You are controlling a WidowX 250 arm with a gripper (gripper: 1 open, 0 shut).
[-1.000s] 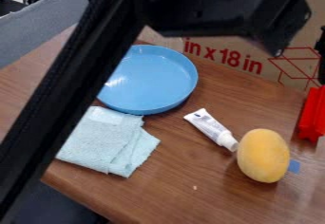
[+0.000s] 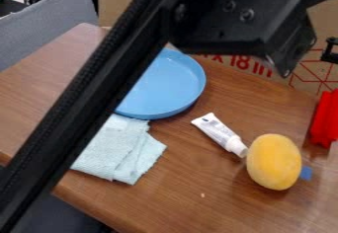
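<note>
A black robot arm crosses the upper left and top of the view; its fingertips are hard to make out, with a small dark part at the right edge above a red object (image 2: pixel 325 118). A blue plate (image 2: pixel 172 87) lies partly behind the arm. A folded pale blue cloth (image 2: pixel 119 154) is below the plate. A white tube (image 2: pixel 216 130) lies right of them, its cap beside a yellow mango-like object (image 2: pixel 274 162), which has a small blue piece at its right.
The wooden table (image 2: pixel 199 202) is clear at the front centre. A cardboard box (image 2: pixel 238 64) stands behind. A grey padded surface (image 2: pixel 40 39) is beyond the left edge.
The arm has shifted slightly rightward and down, covering more of the plate and the box. The objects on the table lie where they were.
</note>
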